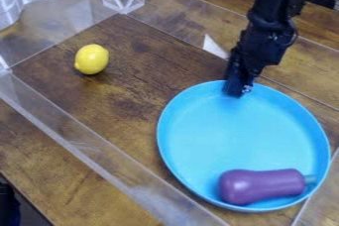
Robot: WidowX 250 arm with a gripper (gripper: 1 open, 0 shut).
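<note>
The black robot arm reaches down from the top right, its gripper [239, 79] low at the back rim of a blue plate [228, 137]. Whether the fingers are open or shut is hard to tell. A purple eggplant [257, 184] lies at the front of the plate. A yellow lemon [91, 58] rests on the wooden surface at the left.
Clear plastic walls [79, 151] border the wooden surface [126, 91] at left and back. A small white piece shows behind the gripper. The wood between lemon and plate is bare.
</note>
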